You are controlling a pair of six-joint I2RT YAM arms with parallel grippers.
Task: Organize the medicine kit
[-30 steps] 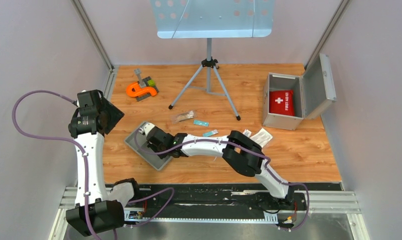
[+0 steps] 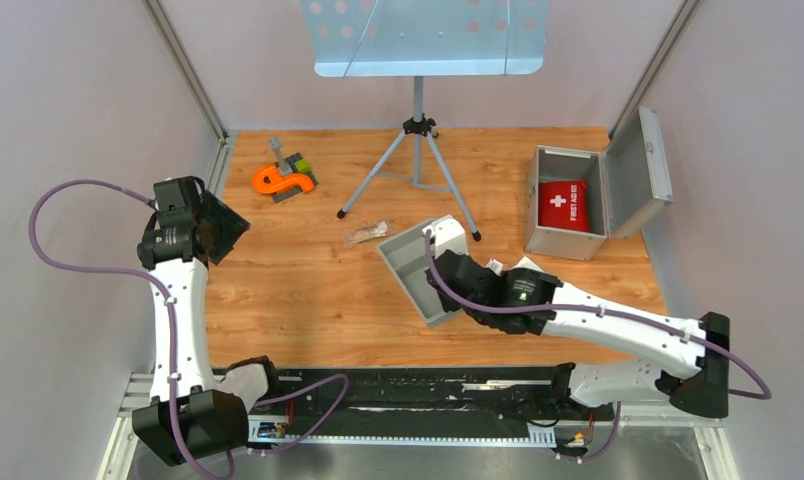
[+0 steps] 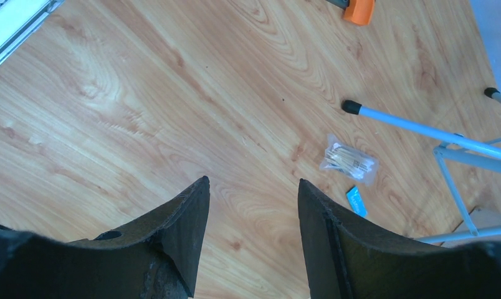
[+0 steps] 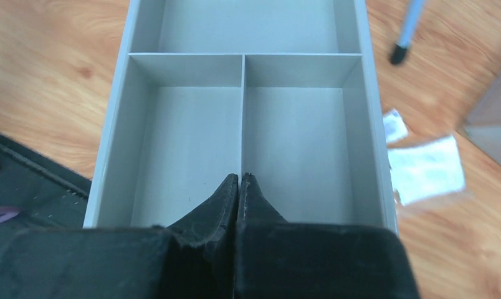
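Between the fingers of my right gripper, shut tight, is the thin middle divider of a grey compartment tray [image 4: 298, 61]. The tray is empty where it shows, and the table behind it looks blurred. From above, the same tray [image 2: 406, 268] hangs over the table's middle, part of it hidden under my right arm. My left gripper stands open over bare table at the left. At the right, a grey box [image 2: 561, 243] has its lid swung open, and a red first aid pouch [image 2: 563, 205] lies inside.
A bag of cotton swabs [image 3: 351, 161] and a small blue packet [image 3: 356, 201] lie near the stand's leg [image 3: 410, 126]. White packets [image 4: 426, 169] lie beside the tray. An orange toy [image 2: 281, 181] sits back left. The left table is clear.
My right arm has carried the tray from the left side of the table rightward to the middle. My left arm has hardly moved.
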